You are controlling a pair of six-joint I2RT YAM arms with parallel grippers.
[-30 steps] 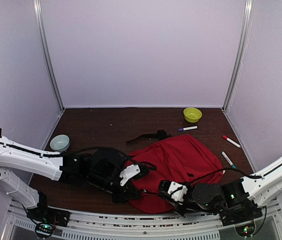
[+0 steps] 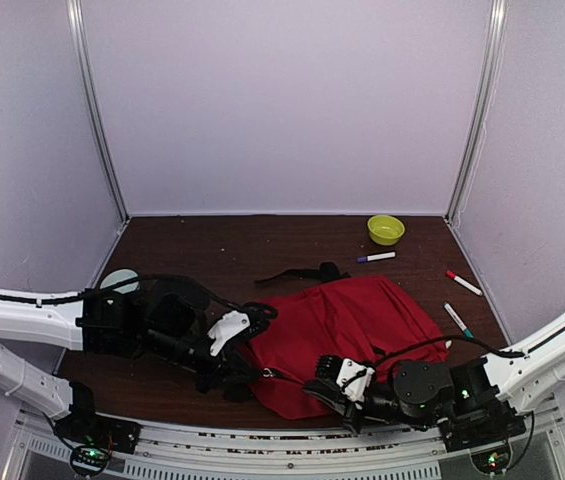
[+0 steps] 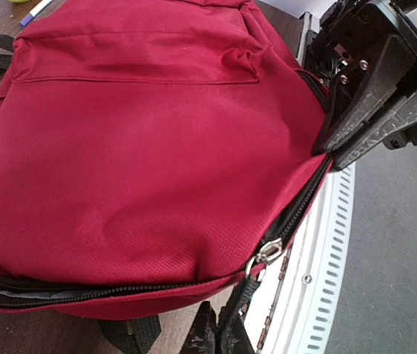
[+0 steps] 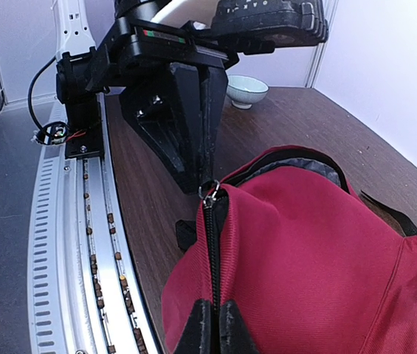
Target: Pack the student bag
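Note:
The red backpack (image 2: pixel 347 320) lies on the table's front with its zipper partly open. My left gripper is shut at the metal zipper pull (image 3: pixel 269 251), which stands at the corner of the bag's opening. My right gripper is shut on the bag's zipper edge, to the right of the left one, holding that stretch taut. Markers lie behind and right of the bag: purple (image 2: pixel 376 257), red (image 2: pixel 464 283) and teal (image 2: pixel 458 319).
A yellow bowl (image 2: pixel 386 228) stands at the back right, a pale bowl (image 4: pixel 246 88) at the left behind the left arm. A metal rail (image 2: pixel 292 450) runs along the front edge. The back middle of the table is clear.
My left gripper has moved left and back, away from the right gripper, along the zipper with the pull at its tips. The right gripper has barely moved.

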